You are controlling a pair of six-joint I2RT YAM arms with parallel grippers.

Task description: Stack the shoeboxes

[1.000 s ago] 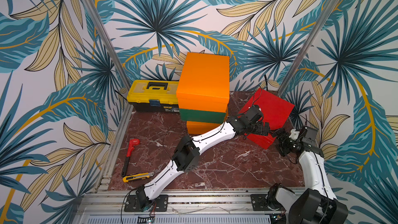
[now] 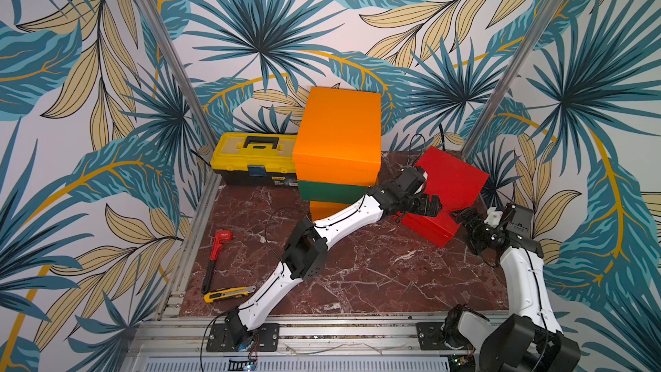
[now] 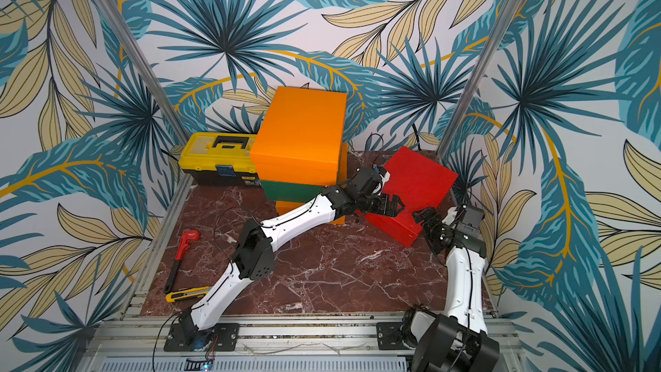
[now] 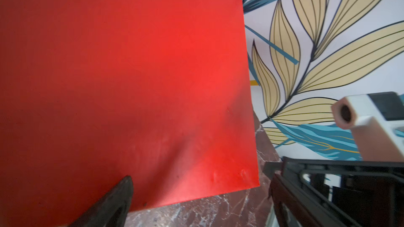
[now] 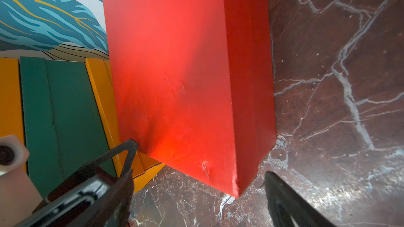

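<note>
The red shoebox [image 2: 455, 177] lies flat on the table at the right, turned at an angle. Left of it rises a stack: a large orange box [image 2: 339, 127] on a green box [image 2: 337, 191], with another orange box [image 2: 323, 211] at the bottom. Over the red box's near left part is my left gripper [image 2: 428, 204], its fingers [image 4: 113, 201] spread wide with nothing gripped. At the red box's near right side stands my right gripper [image 2: 467, 216], also spread, its fingers [image 5: 284, 199] apart and the box's corner ahead between them. Whether either touches the box, I cannot tell.
A yellow and black toolbox [image 2: 254, 151] stands against the stack's left side. A red pipe wrench [image 2: 215, 255] and a yellow cutter [image 2: 229, 294] lie at the front left. The marble table [image 2: 392, 282] is clear in the front middle. Both grippers are close together.
My left gripper has shifted left and slightly back over the red box. The right gripper has drawn slightly to the right. The boxes look unmoved.
</note>
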